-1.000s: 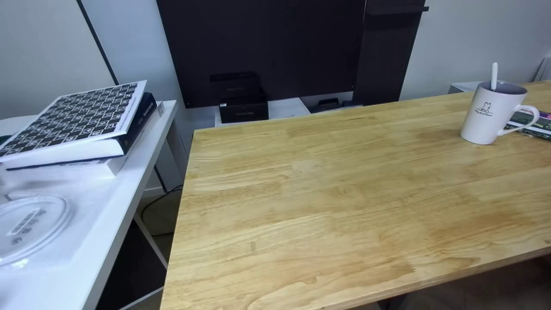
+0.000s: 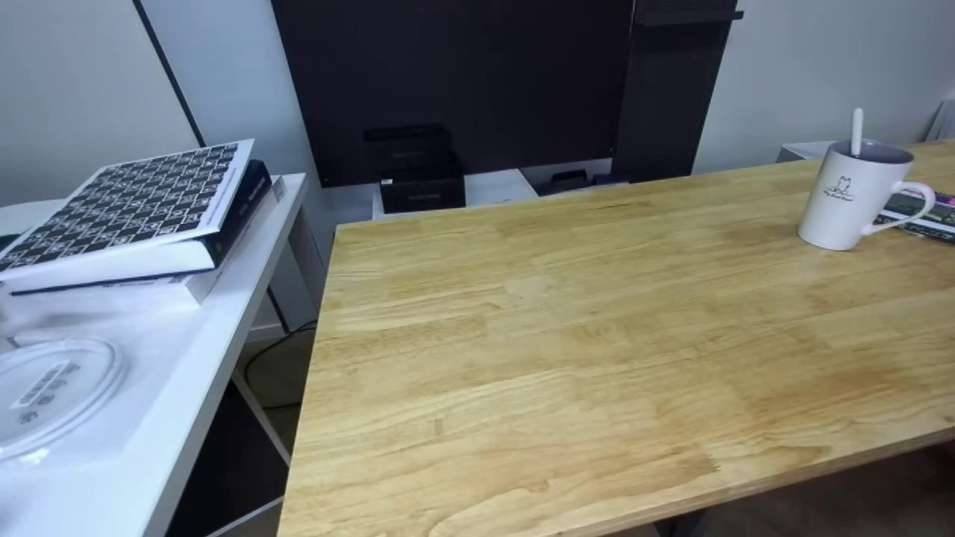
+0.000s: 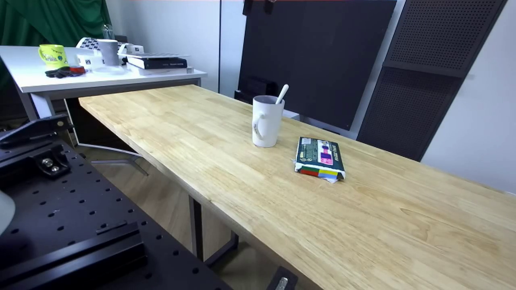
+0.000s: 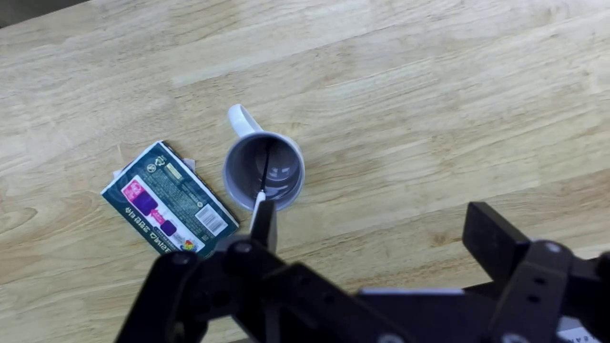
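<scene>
A white mug point(image 2: 846, 201) with a grey inside stands upright on the wooden table, its handle point(image 4: 242, 119) on the outer side. A spoon with a white handle point(image 3: 281, 94) leans in it, the handle rising above the rim. Beside the mug lies a dark green box point(image 3: 319, 155) with a barcode and coloured pictures, flat on the table. High above the table, my gripper is open, with a wide gap and nothing between its fingers. In the wrist view its left finger overlaps the spoon's upper end. Only the dark fingertips point(image 3: 247, 7) show in exterior view 2.
Most of the wooden table point(image 2: 582, 358) is bare. To its side, a white table point(image 3: 140, 81) bears stacked books point(image 3: 157, 63), a yellow-green mug point(image 3: 53, 55) and other items. A black perforated board point(image 3: 96, 208) lies along the near side.
</scene>
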